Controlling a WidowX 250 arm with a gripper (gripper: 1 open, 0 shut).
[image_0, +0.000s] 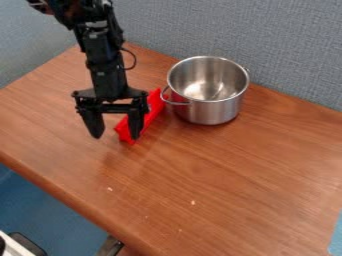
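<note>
My black gripper (115, 123) hangs low over the wooden table, its two fingers spread wide with the near end of a red object visible between them. The red object is elongated and (150, 110) lies diagonally, partly behind the right finger. A steel pot (211, 107) with side handles stands to the right of the red object, close beside it.
The wooden table (201, 190) is bare in front and on the right. A grey padded wall (267, 40) runs along the back. Blue floor shows beyond the near left edge.
</note>
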